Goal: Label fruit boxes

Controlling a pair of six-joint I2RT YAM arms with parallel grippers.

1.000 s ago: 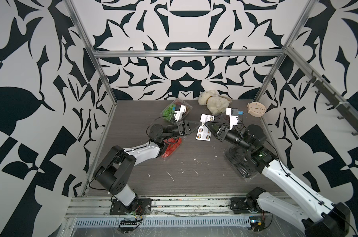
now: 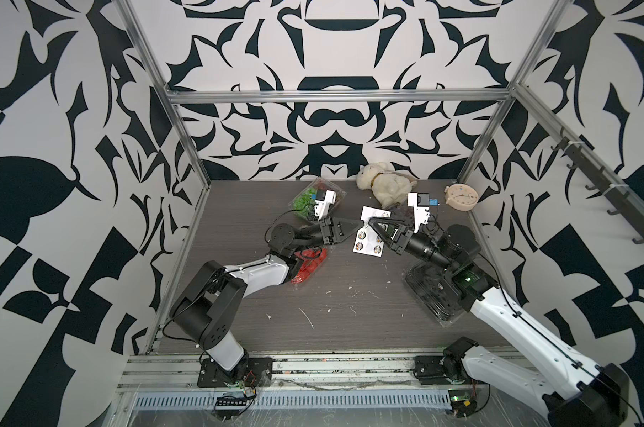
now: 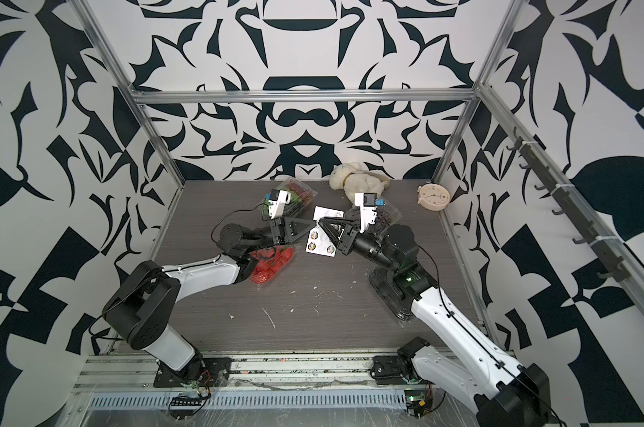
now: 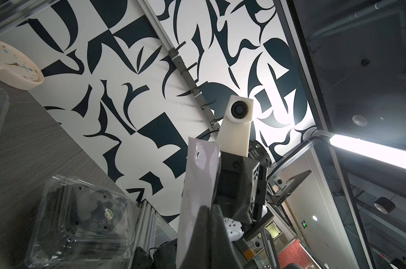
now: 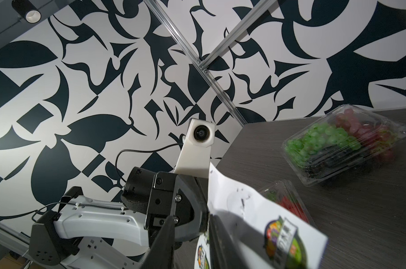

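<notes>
A white label sheet (image 2: 368, 240) with several round fruit labels hangs between my two grippers above the middle of the table. My left gripper (image 2: 361, 225) is shut on the sheet; in the left wrist view the paper (image 4: 199, 174) stands edge-on at its closed fingers. My right gripper (image 2: 372, 223) is at the sheet's other side, partly open, with a gap between its fingers in the right wrist view. There, the sheet (image 5: 252, 201) bends and shows a colourful label. A clear box (image 4: 84, 224) with dark contents bears a round label. Whether a label sits between the right fingers is unclear.
A box of green and red grapes (image 5: 337, 143) stands at the back left, a box of red fruit (image 2: 309, 267) under my left arm. Another clear box (image 3: 386, 213) is behind my right gripper. A plush toy (image 2: 389, 186) and clock (image 2: 462, 196) stand behind. The front middle is clear.
The sheet has swung slightly to the right and down since one second ago. My right gripper has shifted only a little at the sheet; the left arm looks still.
</notes>
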